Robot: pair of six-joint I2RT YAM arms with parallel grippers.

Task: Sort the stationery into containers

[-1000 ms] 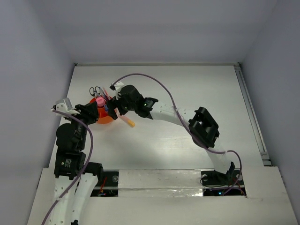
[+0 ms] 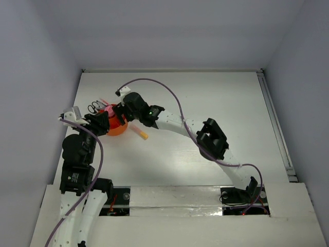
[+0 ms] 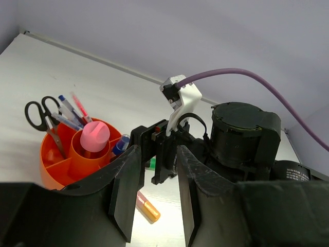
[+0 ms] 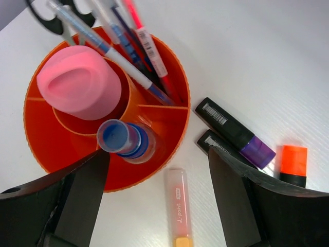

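The round orange divided container (image 2: 118, 129) stands at the table's left between my two grippers. Scissors (image 3: 43, 116), several pens (image 4: 150, 51), a pink object (image 4: 79, 82) and a blue-capped clear tube (image 4: 128, 141) are in its compartments. My right gripper is open over the container's near rim; its left finger (image 4: 77, 200) is close to the tube, and whether they touch cannot be told. The rim, the table and a clear tube with an orange end show between its fingers. My left gripper is open beside the container, holding nothing. Outside lies a clear tube with an orange end (image 4: 180, 211).
Two black markers (image 4: 226, 122), one with a purple end, and an orange-capped one (image 4: 294, 162) lie on the table right of the container in the right wrist view. The table's middle and right (image 2: 226, 103) are clear, apart from my right arm crossing it.
My right gripper moved left during the last second. The container's scissors and pens are farther left than they were a second ago. The left arm is nearly still.
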